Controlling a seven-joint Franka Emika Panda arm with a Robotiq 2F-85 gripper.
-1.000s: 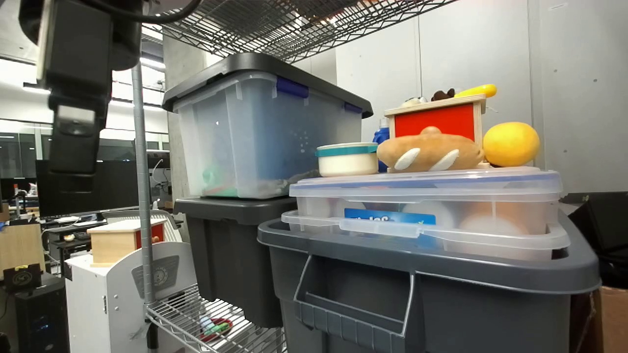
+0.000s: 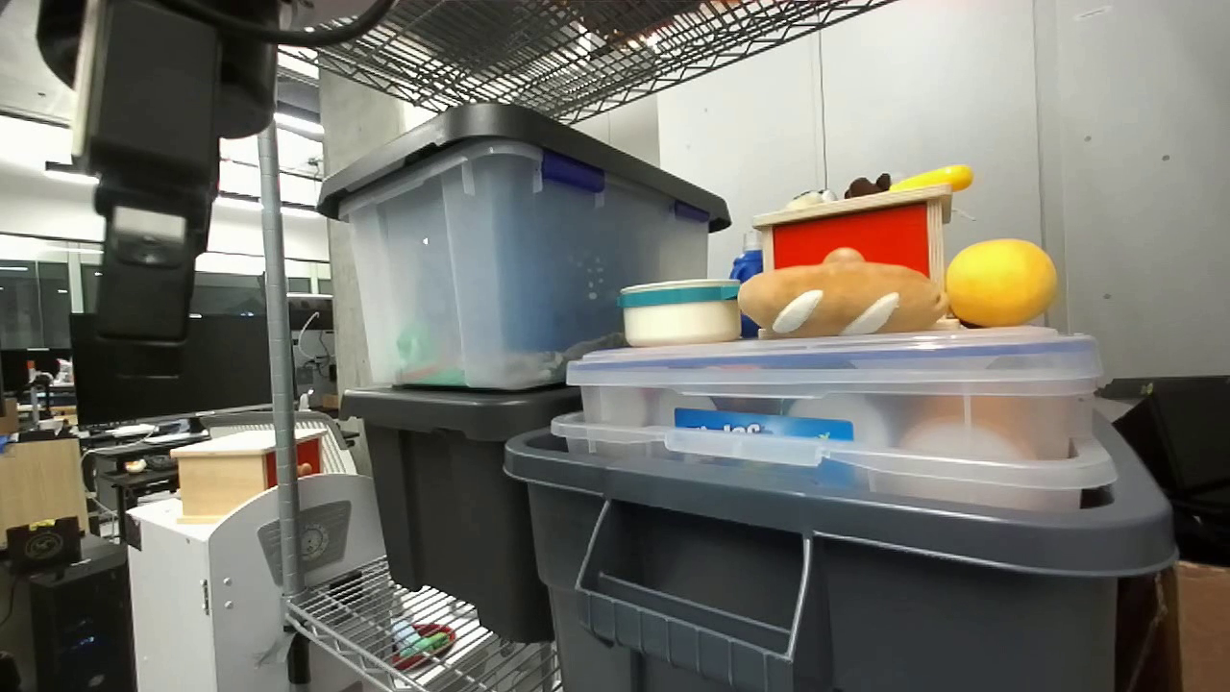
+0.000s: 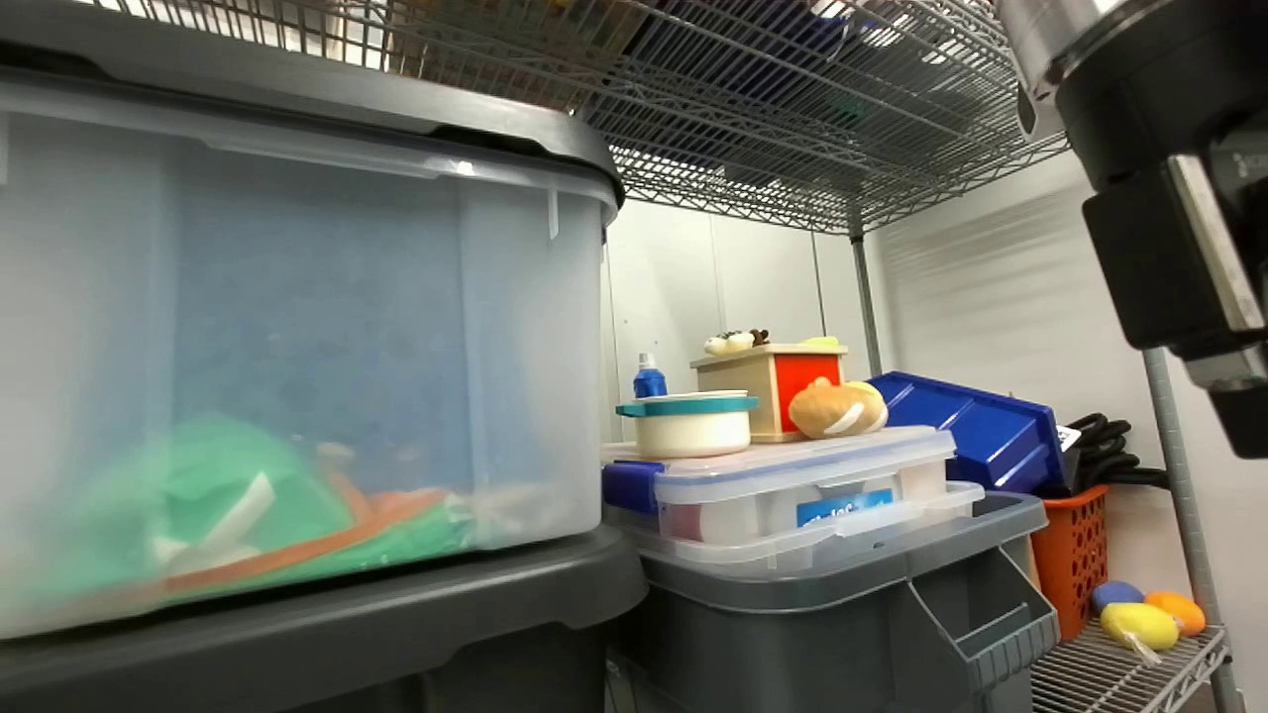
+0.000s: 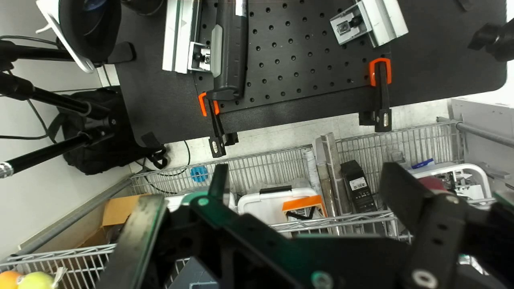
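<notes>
In the wrist view my gripper stands open, its two dark fingers far apart with nothing between them. Exterior view 1 has the gripper from the side at the upper left, well away from the shelf items. At the right edge of exterior view 2, only part of the gripper fits in the frame. A plush bread loaf, a cream pot with a teal rim and a yellow ball-like fruit rest on a clear lidded box. Behind the loaf is a wooden box with a red front.
A large clear bin with a black lid stands left of the pot. Wire shelving hangs overhead. A blue bin leans above an orange basket. Below the gripper, a black table carries orange-tipped clamps.
</notes>
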